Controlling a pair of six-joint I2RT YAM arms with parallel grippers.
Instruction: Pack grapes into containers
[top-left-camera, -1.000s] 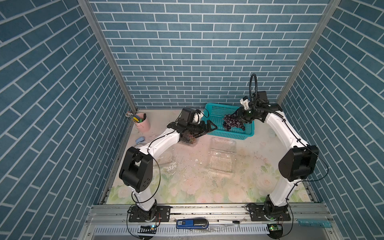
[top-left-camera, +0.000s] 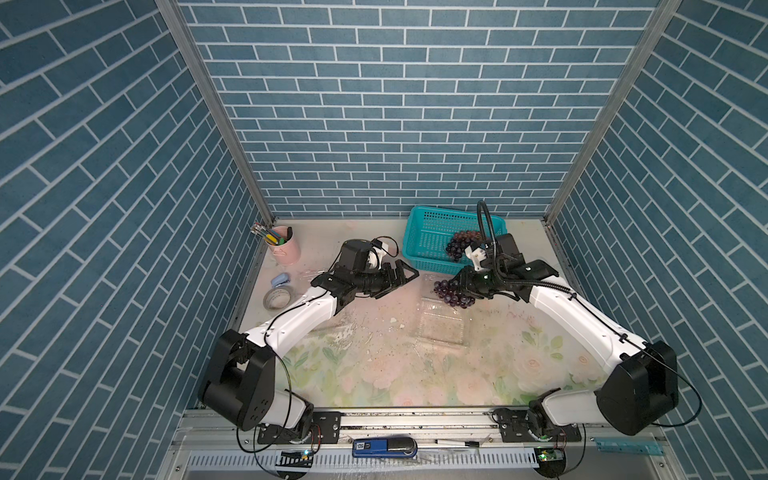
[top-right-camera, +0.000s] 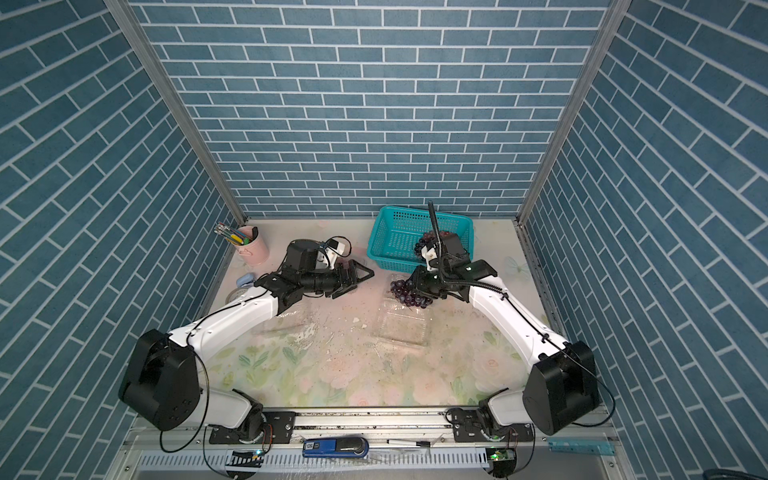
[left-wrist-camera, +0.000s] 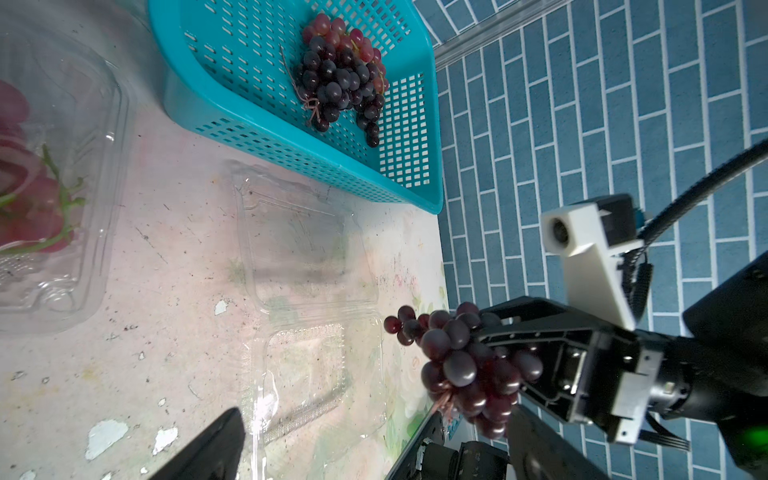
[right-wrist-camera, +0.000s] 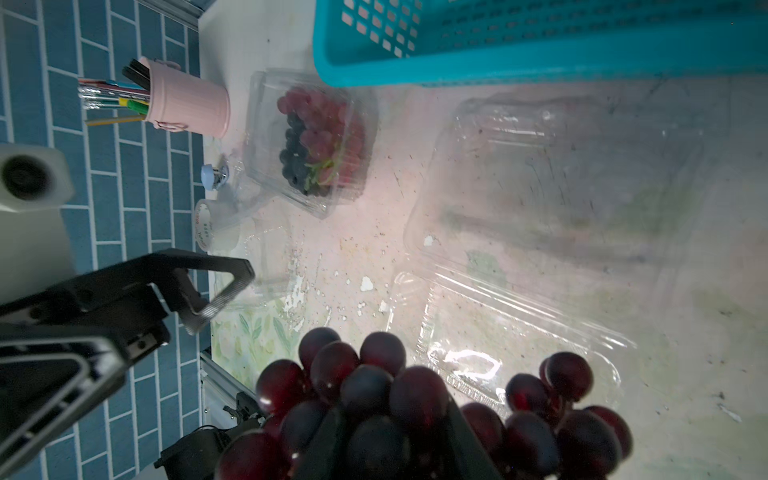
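Dark purple grapes (top-left-camera: 453, 293) hang from my right gripper (top-left-camera: 465, 281), which is shut on the bunch. They are above the far part of an open clear container (top-left-camera: 441, 322); in the right wrist view the bunch (right-wrist-camera: 384, 400) fills the lower edge, in front of the empty container (right-wrist-camera: 552, 200). My left gripper (top-left-camera: 406, 272) stands open to the left, apart from the grapes, its blurred fingers (left-wrist-camera: 204, 448) wide apart with nothing between. A packed clear container (right-wrist-camera: 312, 144) with red and dark grapes sits at the left, mostly hidden under the left arm in the top views.
A teal basket (left-wrist-camera: 280, 152) at the back holds another bunch of red and dark grapes (left-wrist-camera: 340, 72). The pink pen cup (top-left-camera: 285, 248), a blue item (top-left-camera: 280, 279) and a tape roll (top-left-camera: 278, 298) stand at the left. The front of the table is clear.
My right gripper has carried the grapes out of the basket, forward and left, to above the open container. The left arm has drawn back to the left and slightly forward.
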